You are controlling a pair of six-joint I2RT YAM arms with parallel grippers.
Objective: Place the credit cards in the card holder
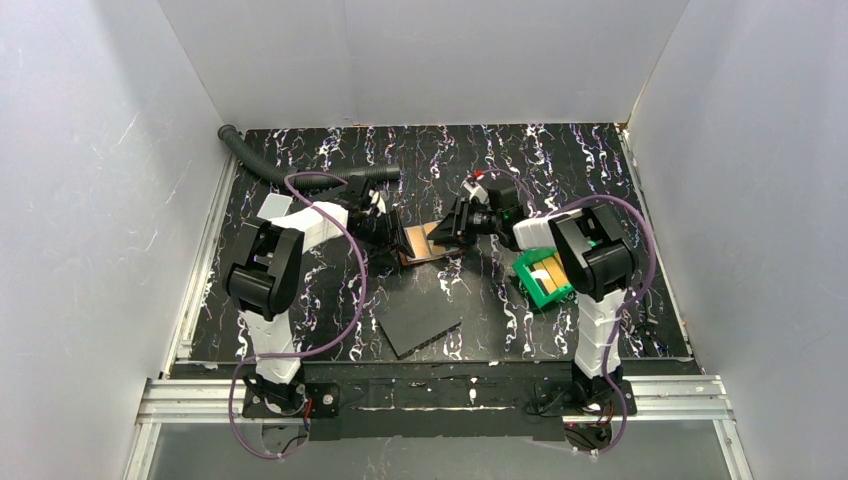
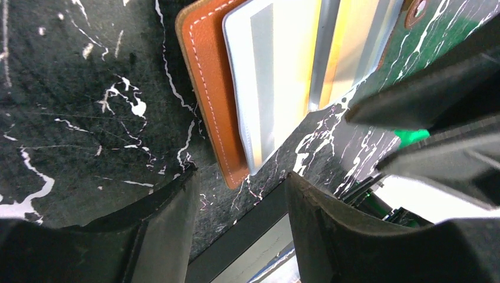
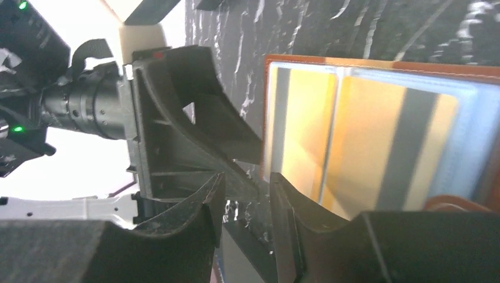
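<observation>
The brown card holder [image 2: 206, 88] lies open in the middle of the table, with pale orange-striped cards [image 2: 277, 76] in its sleeves; it also shows in the top view [image 1: 413, 245]. My left gripper is at the holder's left end, fingers apart around its near corner, with no clear grip. My right gripper is over the holder's right part in the top view; in the right wrist view its fingertips are apart, beside the holder's edge and the cards. Whether they touch it, I cannot tell.
A green box [image 1: 520, 267] of cards stands at the right. A dark flat plate [image 1: 418, 322] lies near the front, a black hose [image 1: 260, 162] at the back left, a small pale object [image 1: 274, 203] at the left. The back right is clear.
</observation>
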